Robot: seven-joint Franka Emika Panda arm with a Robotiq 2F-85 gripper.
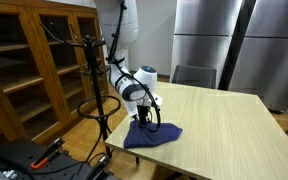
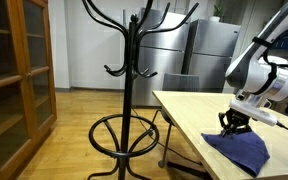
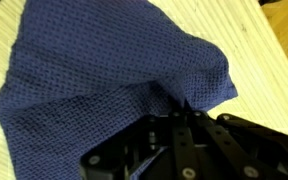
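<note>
A dark blue waffle-weave cloth (image 3: pixel 84 95) lies crumpled on the pale wooden table, its folds running together at my fingertips in the wrist view. My gripper points down into that gathered part and is shut on it, though the tips are dark and partly lost in the fabric. From the side, the cloth (image 2: pixel 246 150) spreads near the table's edge, with my gripper (image 2: pixel 227 128) low over its far part. In exterior view 1 the cloth (image 1: pixel 159 135) shows below the white arm.
The table (image 1: pixel 224 125) is bare to the right of the cloth. A black coat stand (image 2: pixel 129 90) rises close beside the table's edge. A dark chair (image 1: pixel 194 77) stands behind the table, and glass-fronted cabinets (image 1: pixel 19 65) line the left.
</note>
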